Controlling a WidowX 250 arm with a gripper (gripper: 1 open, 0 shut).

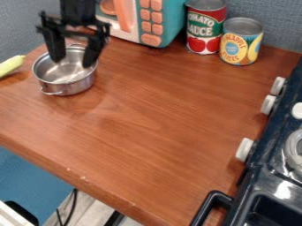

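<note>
My black gripper [73, 44] is over the steel pot [65, 79] at the upper left, blurred, with its fingers apart around the pot's upper part; whether anything is between them is unclear. The pot stands on the wooden table [154, 132] near its left side.
A toy microwave [154, 18], a tomato sauce can [206, 26] and a yellow can [241, 42] stand at the back. A yellow object [10, 64] lies at the left. A black stove [271, 177] is at the right. The table's middle is clear.
</note>
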